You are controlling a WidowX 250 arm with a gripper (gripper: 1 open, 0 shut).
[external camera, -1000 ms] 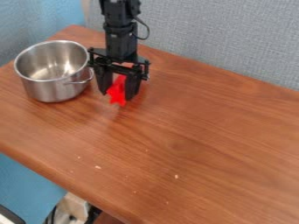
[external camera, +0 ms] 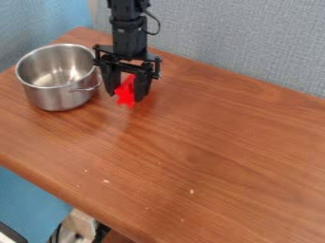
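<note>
My black gripper is low over the table at the upper middle, right beside a steel pot on its left. A bright red object sits between and just below its fingers. Whether the fingers are closed on it is unclear, as the gripper partly hides it.
The wooden table is clear to the right and in front. Textured grey walls stand behind it. Blue surface shows past the table's left edge, with some small items below at the bottom left.
The gripper has shifted very slightly; the pot stands where it was.
</note>
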